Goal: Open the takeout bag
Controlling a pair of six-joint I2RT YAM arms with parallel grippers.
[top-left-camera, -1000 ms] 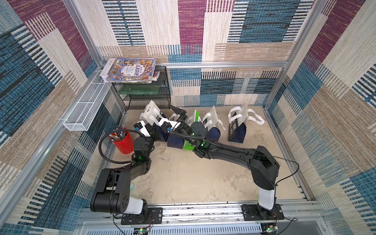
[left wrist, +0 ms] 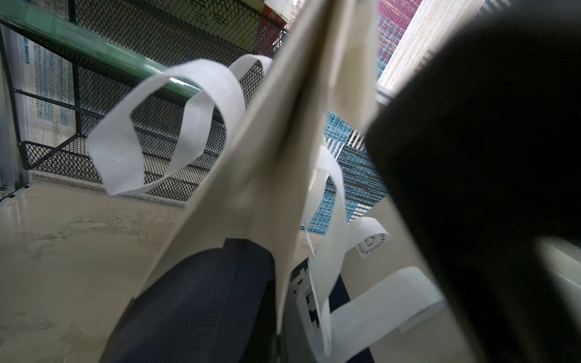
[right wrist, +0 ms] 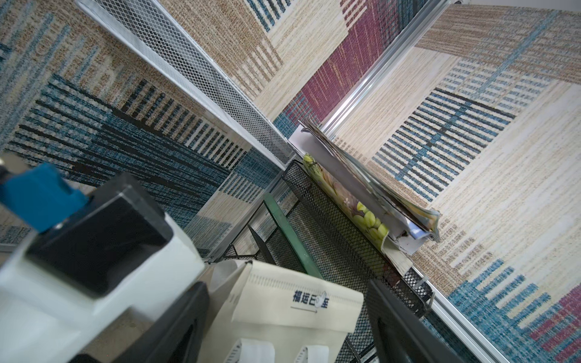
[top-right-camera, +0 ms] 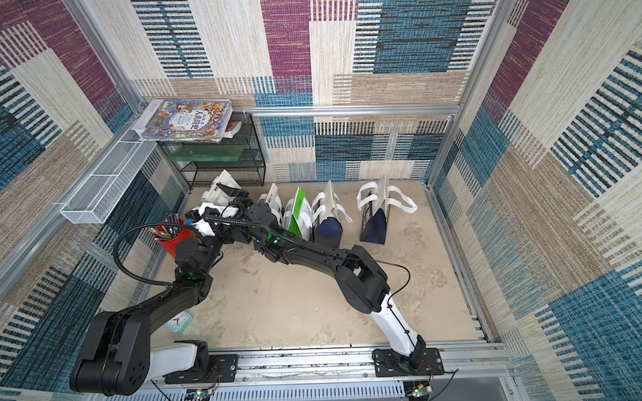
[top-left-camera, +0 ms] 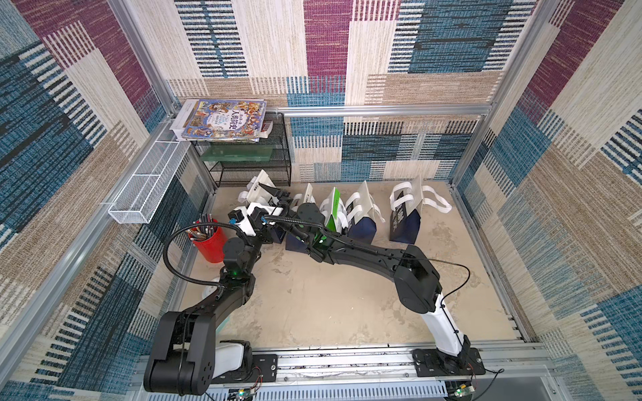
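The leftmost takeout bag [top-left-camera: 261, 179], cream above and navy below with white handles, stands before the black rack. In the right wrist view, its folded top flap [right wrist: 290, 287] lies between the spread fingers of my right gripper. The left wrist view shows the bag's cream side [left wrist: 254, 175] edge-on, its crease narrowing downward. My left gripper [top-left-camera: 262, 226] is at the bag's near side, shut; its fingertips are hidden, so whether the bag's edge is pinched cannot be seen. A dark part of the right gripper fills the right of that view.
Several similar bags stand in a row to the right, including a green one [top-left-camera: 333, 204] and a far-right navy one [top-left-camera: 404, 224]. A red pen cup [top-left-camera: 211, 246] is left of the left arm. The black rack [top-left-camera: 281, 157] holds books. The front table [top-left-camera: 334, 300] is clear.
My right gripper has moved left and over the bag's top, from a place to its right. The left gripper has barely shifted, though its arm's elbow has swung down and left.
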